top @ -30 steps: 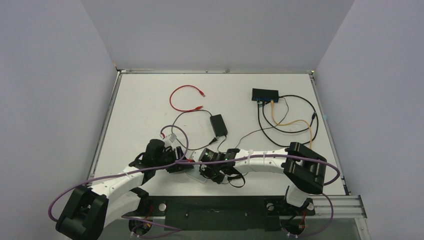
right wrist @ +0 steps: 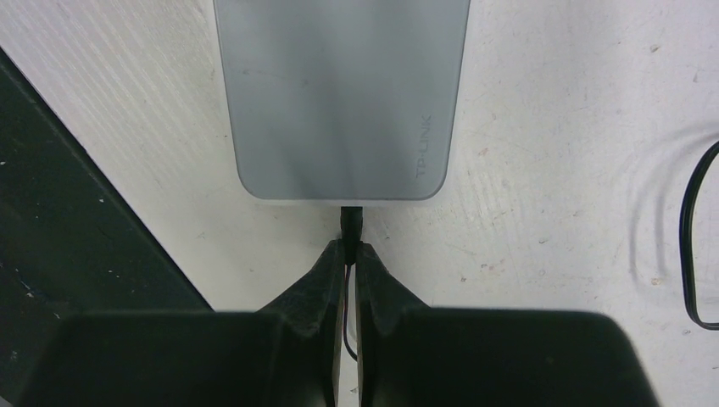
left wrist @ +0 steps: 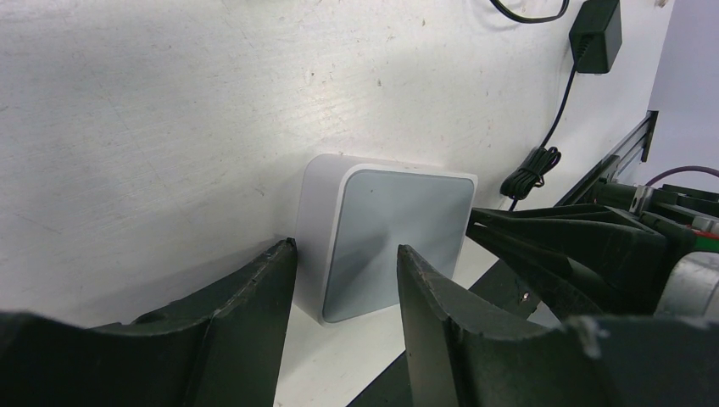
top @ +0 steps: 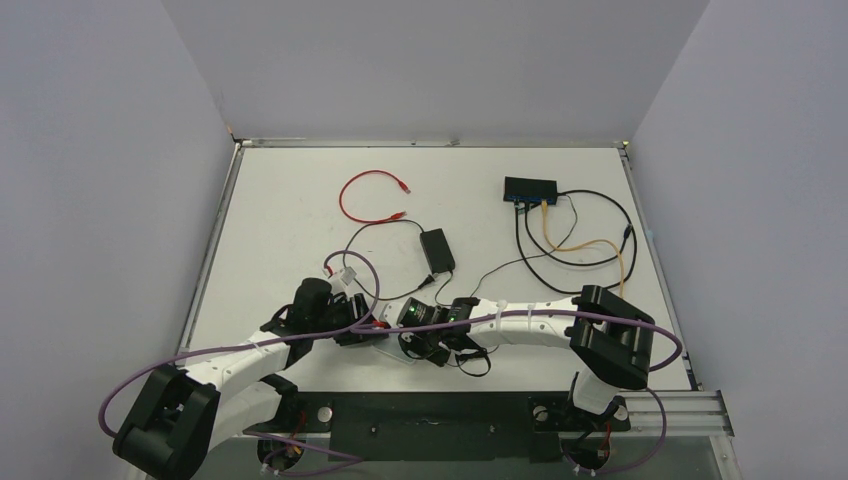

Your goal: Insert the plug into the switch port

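The switch, a flat grey box with white sides (left wrist: pixel 407 229), lies on the table between my two grippers. My left gripper stands part open around it: one fingertip is at its white side wall, the other in front of its grey face. In the right wrist view, the TP-LINK lettering shows near one corner of the switch (right wrist: pixel 348 102). My right gripper is shut on the slim black plug (right wrist: pixel 351 225), whose front end meets the edge of the switch. How deep the plug sits in the port is hidden.
A black power adapter (top: pixel 437 251) and a red cable (top: pixel 345 195) lie behind the arms. A black box with cables (top: pixel 530 190) is at the back right. A bundled black cord (left wrist: pixel 532 172) lies near the right arm.
Both arms stay almost in place. The left gripper and the switch edge appear a touch further right than a second ago; the right gripper is a touch further left.
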